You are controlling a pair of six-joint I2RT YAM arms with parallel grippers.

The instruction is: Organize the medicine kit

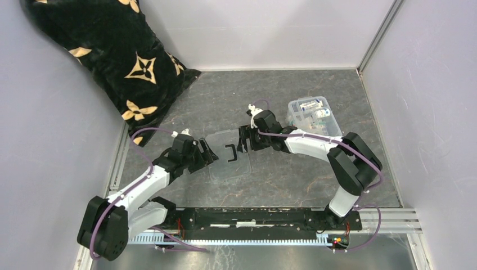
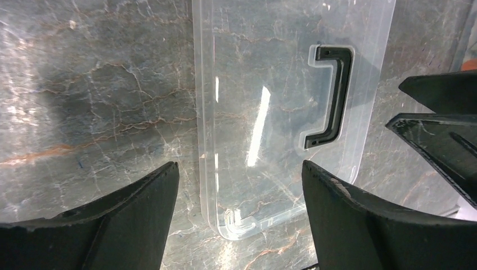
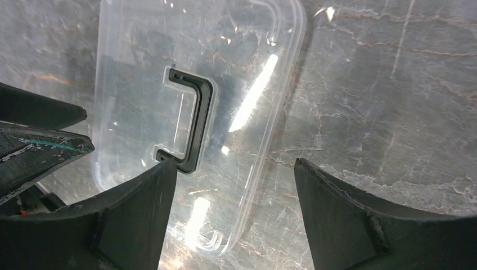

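A clear plastic lid (image 1: 222, 166) with a black handle (image 2: 342, 84) lies flat on the grey counter between my grippers. My left gripper (image 1: 208, 151) is open at its left side; in the left wrist view its fingers straddle the lid's near edge with nothing held. My right gripper (image 1: 243, 139) is open at the lid's right side, nothing between its fingers, with the lid's edge and bare counter below in the right wrist view. The clear medicine box (image 1: 332, 124), holding several small packs, sits at the back right, partly behind the right arm.
A dark patterned cushion (image 1: 118, 67) leans at the back left. White walls enclose the counter. The counter behind the lid (image 1: 236, 93) and in front of it is clear.
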